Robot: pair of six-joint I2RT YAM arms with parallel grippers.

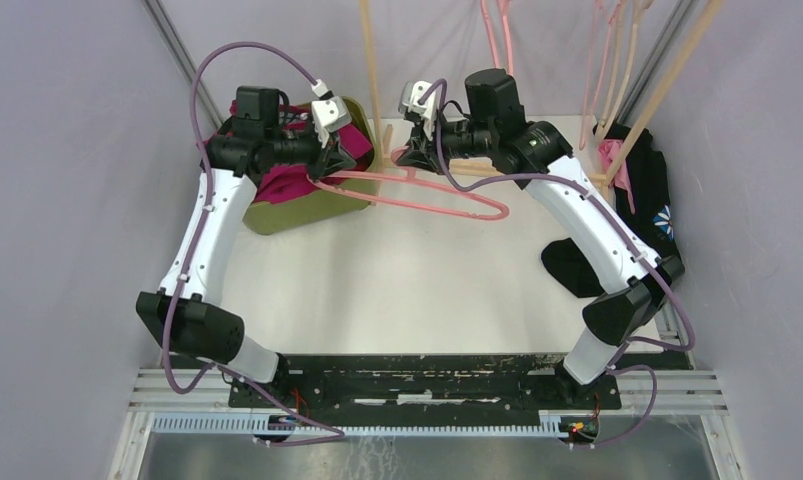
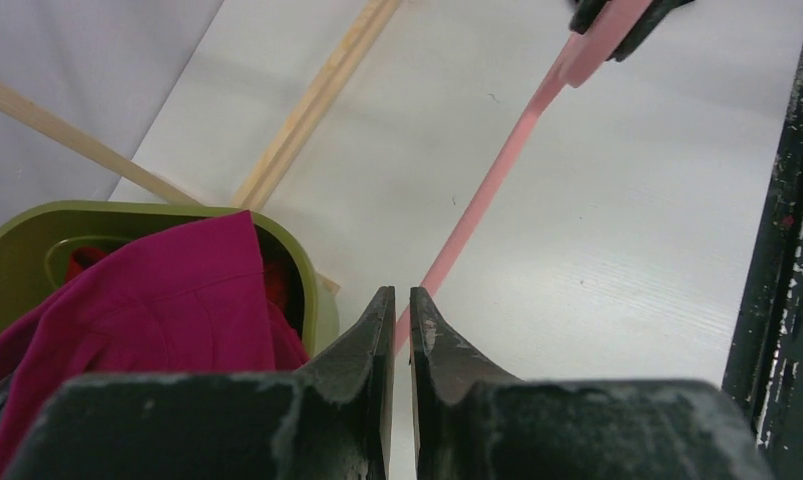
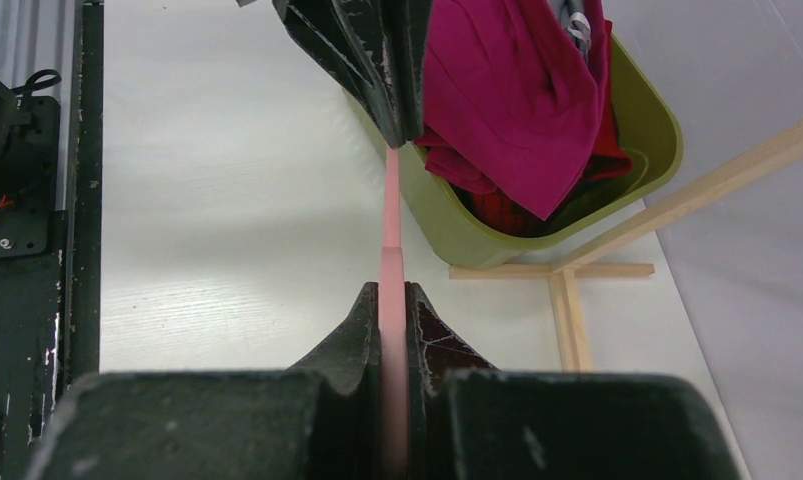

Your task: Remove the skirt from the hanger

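My right gripper (image 1: pixel 407 158) is shut on a pink hanger (image 1: pixel 457 212), which it holds upright above the table at the centre of the top view. My left gripper (image 1: pixel 322 170) is at the hanger's left end; in the left wrist view its fingertips (image 2: pixel 427 310) sit close together over the pink bar (image 2: pixel 487 185), and I cannot tell whether the bar is between them. No skirt shows on the hanger. Magenta cloth (image 3: pixel 512 110) lies heaped in the green bin (image 1: pixel 307 210) under my left gripper.
A wooden rack (image 1: pixel 372 60) stands behind the grippers, with empty hangers (image 1: pixel 507 45) at the back. Black cloth (image 1: pixel 572 265) and a pink piece (image 1: pixel 612 165) lie at the right. The front and middle of the white table (image 1: pixel 377 300) are clear.
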